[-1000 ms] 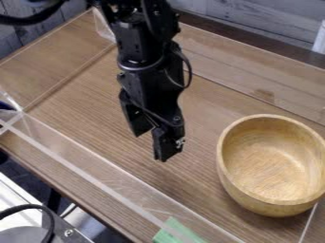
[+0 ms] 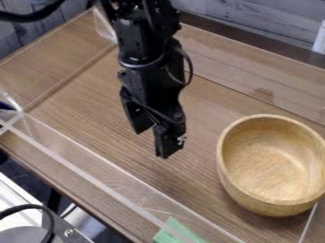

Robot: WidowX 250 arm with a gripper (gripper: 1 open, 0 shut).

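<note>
My black gripper (image 2: pixel 160 128) hangs in the middle of the camera view, low over the wooden tray floor, pointing down and slightly toward the front. Its dark fingers are hard to make out, and whether they are open or shut is unclear. A round wooden bowl (image 2: pixel 267 163) sits to the right of the gripper, apart from it.
Wooden floor (image 2: pixel 76 104) is clear to the left and behind. A clear plastic edge runs diagonally along the front left, with a green piece (image 2: pixel 177 233) at the bottom. A pale wall (image 2: pixel 254 19) closes the back.
</note>
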